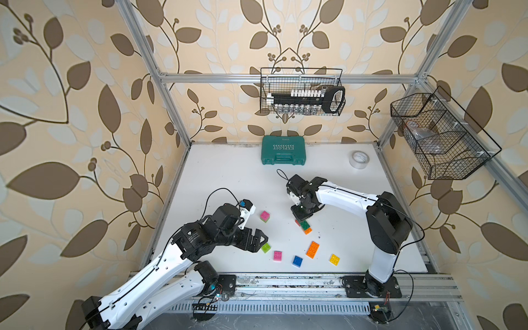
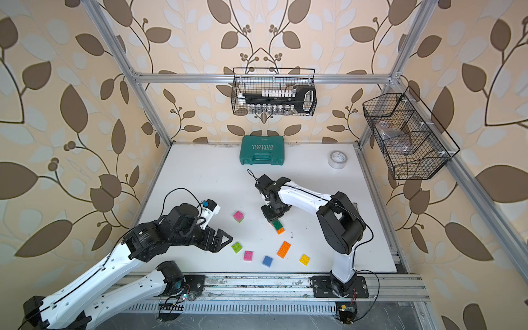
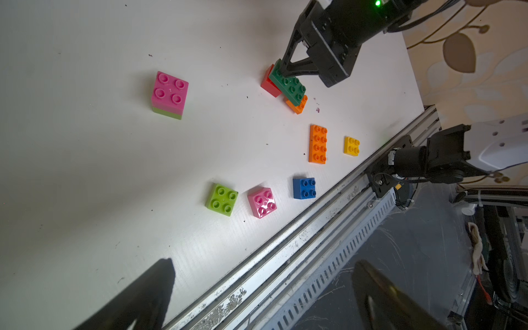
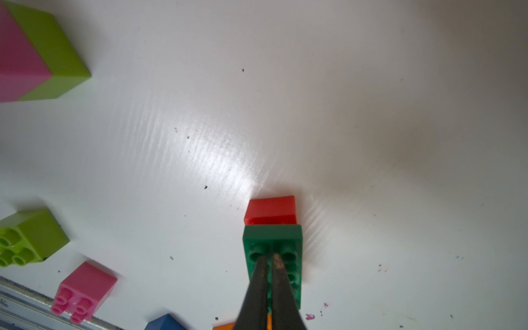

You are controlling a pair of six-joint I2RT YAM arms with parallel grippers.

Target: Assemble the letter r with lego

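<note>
A dark green brick [image 3: 287,87] lies on top of a red brick [image 3: 270,82] at one end and an orange brick [image 3: 297,104] at the other, bridging them. My right gripper is shut, its fingertips over the green brick's studs with nothing seen between them; whether they touch the studs I cannot tell. A pink brick stacked on a light green one [image 3: 168,96] stands apart from this group. My left gripper is open and empty, raised over the table's front left. Loose bricks lie near the front: light green [image 3: 222,199], pink [image 3: 262,203], blue [image 3: 304,188], long orange [image 3: 318,144], yellow [image 3: 352,145].
At the back stands a green case [image 1: 283,150], with a roll of tape [image 1: 359,159] to its right. A metal rail [image 1: 308,281] bounds the front edge. The left part of the white table and much of its back are bare.
</note>
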